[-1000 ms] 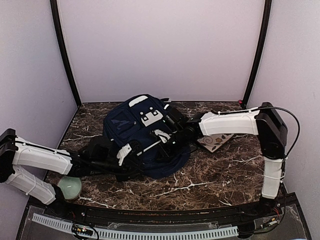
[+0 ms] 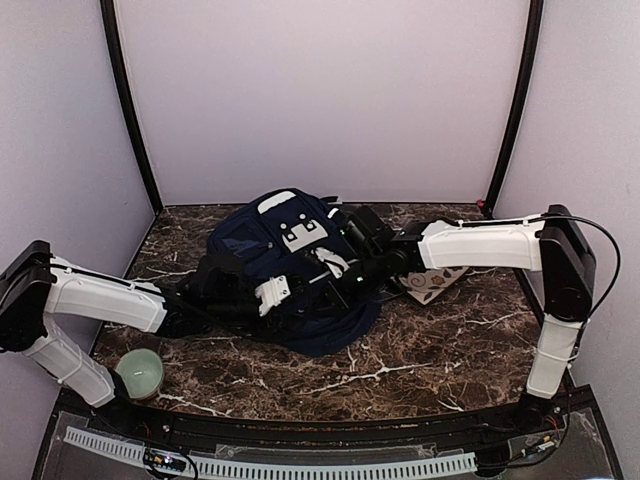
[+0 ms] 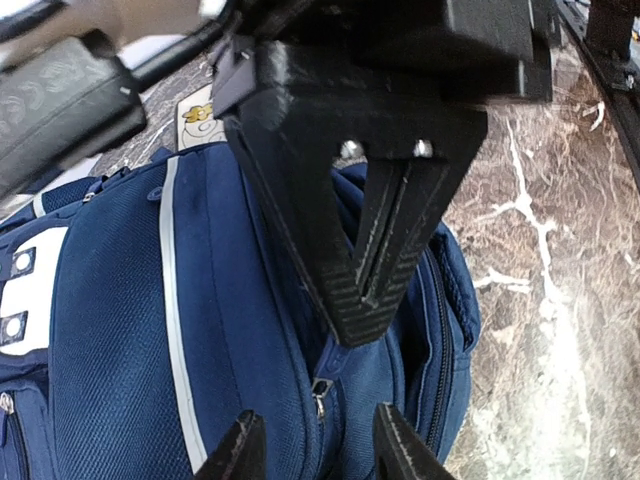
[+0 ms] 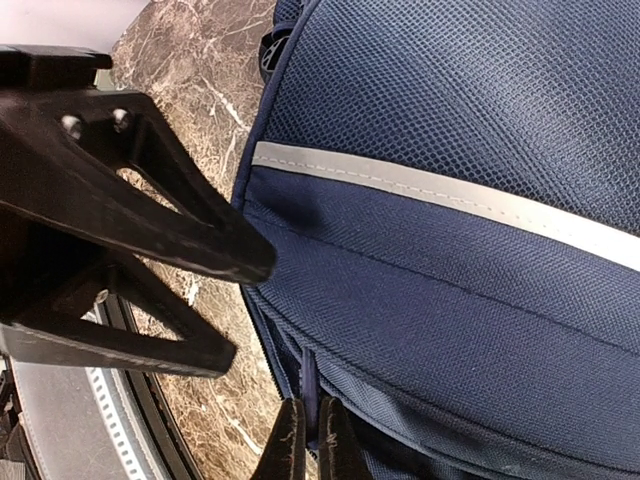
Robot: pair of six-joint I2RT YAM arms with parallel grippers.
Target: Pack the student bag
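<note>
The navy student bag [image 2: 327,338] lies on the marbled table, with a pale stripe across it and an opening along its near side. My right gripper is shut on a blue zipper pull [image 4: 309,375] at this opening. In the left wrist view, the metal zipper slider [image 3: 320,392] shows just below the right gripper's tips. My left gripper stands open close by, its fingertips either side of the slider in that view, nothing between them. The right wrist view shows its parted fingers [image 4: 225,255] left of the pull.
A pale green bowl [image 2: 140,372] sits at the front left. Behind the right arm lies a patterned flat item [image 2: 432,287], partly hidden. The table's front right is clear. Both arms are close together over the bag.
My left gripper has moved right and inward, closer to the right gripper and the zipper slider. The right gripper is nearly where it was.
</note>
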